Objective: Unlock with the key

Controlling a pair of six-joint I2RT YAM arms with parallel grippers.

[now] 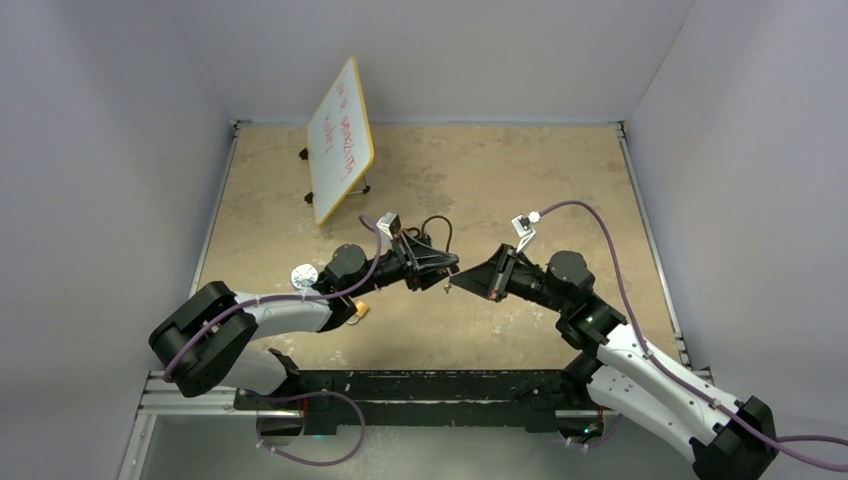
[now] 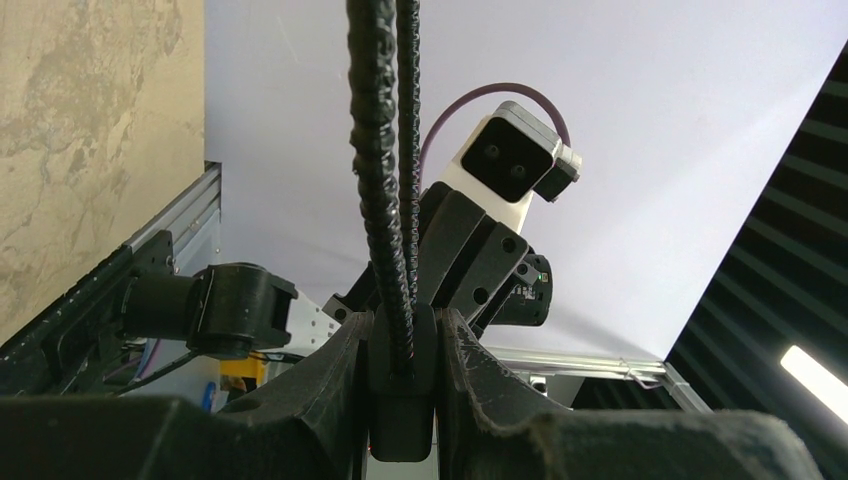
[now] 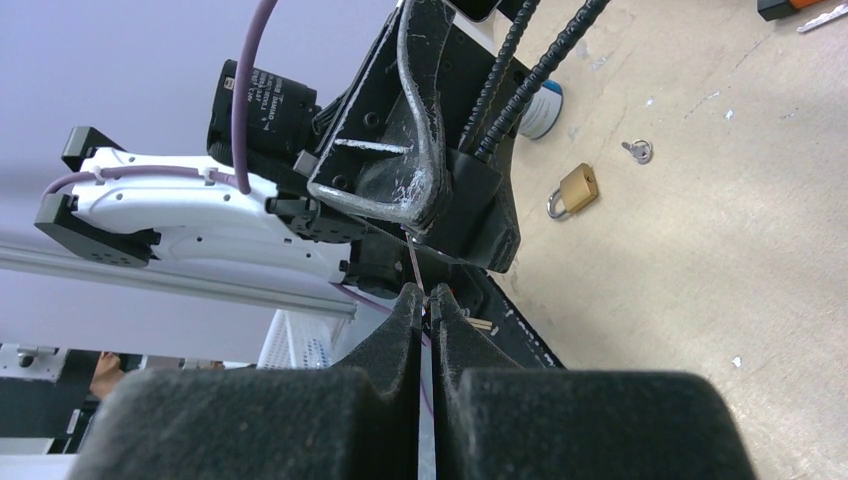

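Note:
In the left wrist view, my left gripper is shut on a black lock body (image 2: 402, 425), from which two strands of a black braided cable (image 2: 375, 150) rise. My right gripper is shut on a thin key (image 3: 416, 264). Its blade points at the underside of the left gripper and lock; whether its tip is inside the keyhole cannot be told. From above, the right gripper (image 1: 454, 283) is close beside and slightly below the left gripper (image 1: 456, 264), with the key (image 1: 448, 288) showing at its tip.
A brass padlock (image 3: 578, 188) and small keys on a ring (image 3: 638, 151) lie on the table, with another silver key (image 3: 825, 18) farther off. Behind the arms stands a whiteboard (image 1: 342, 140). A white round can (image 1: 304, 276) is at the left. The right side of the table is clear.

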